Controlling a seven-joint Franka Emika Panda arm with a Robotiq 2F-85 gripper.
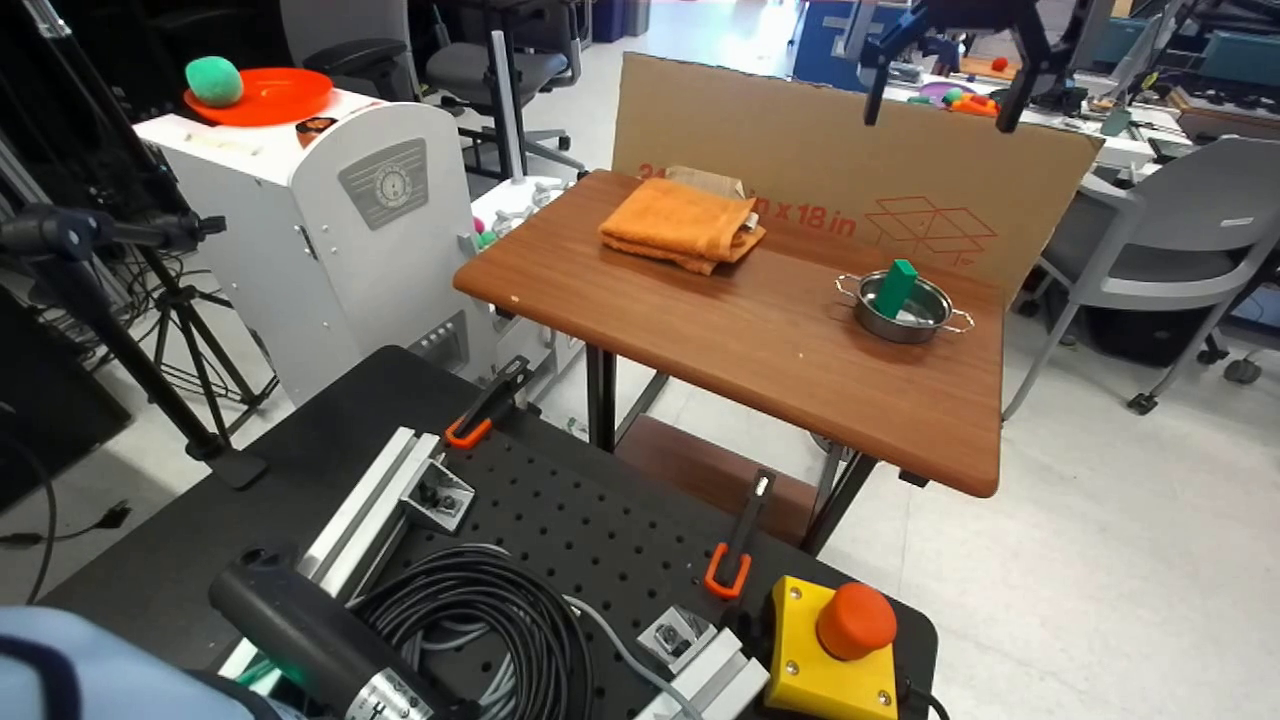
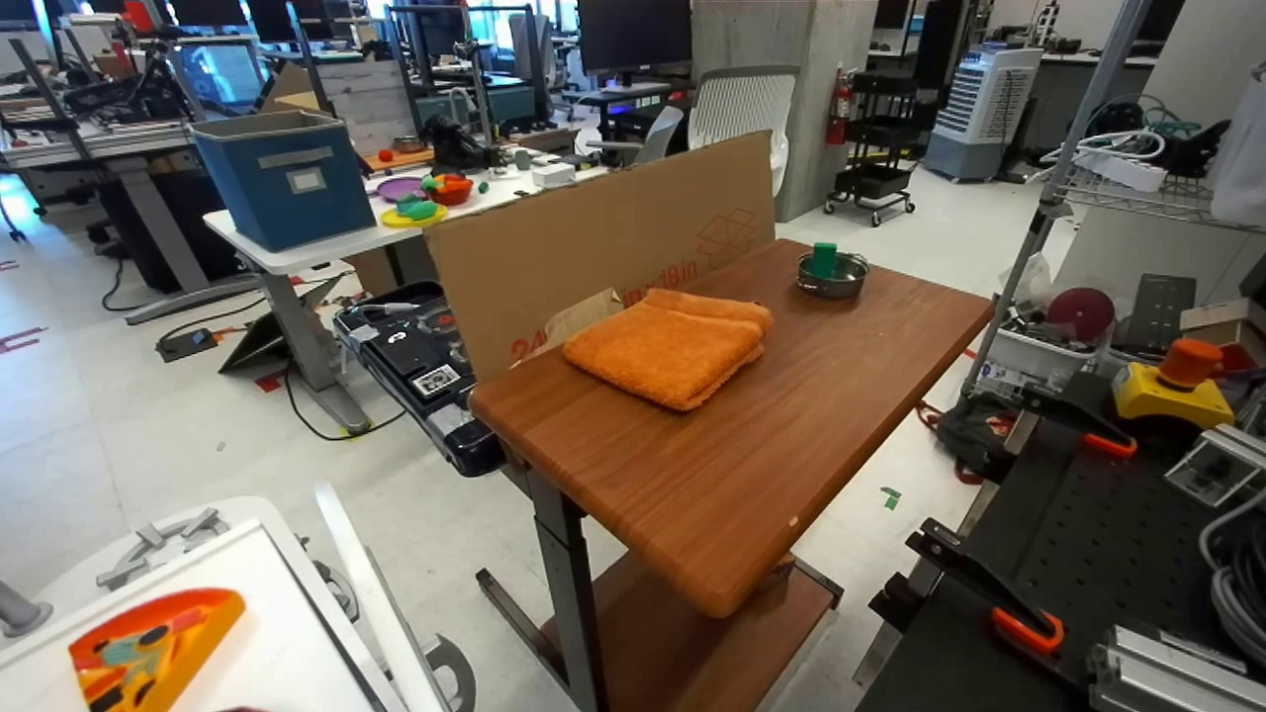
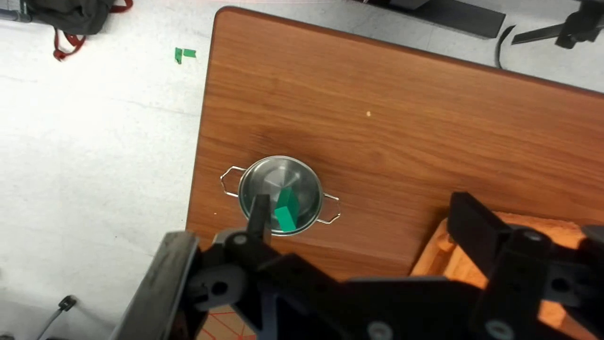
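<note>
High above the brown table, my gripper [image 1: 939,120] stands open at the top of the first exterior view, with nothing between its widely spread fingers. A small metal pot [image 1: 895,336] with two wire handles sits toward the table's right end. Inside it a green block [image 1: 895,288] leans upright, its top above the rim. From the wrist view the pot [image 3: 266,170] and block [image 3: 287,209] lie far below, close to the left finger. An orange folded towel [image 2: 665,344] rests on the table, partly covered by the right finger in the wrist view.
A tall cardboard panel [image 1: 768,132] stands along the table's back edge. The brown table [image 1: 744,336] is bare at its front and between towel and pot. Black pegboard bench [image 1: 564,480] with clamps and a red-and-yellow stop button [image 1: 840,648] stands in front.
</note>
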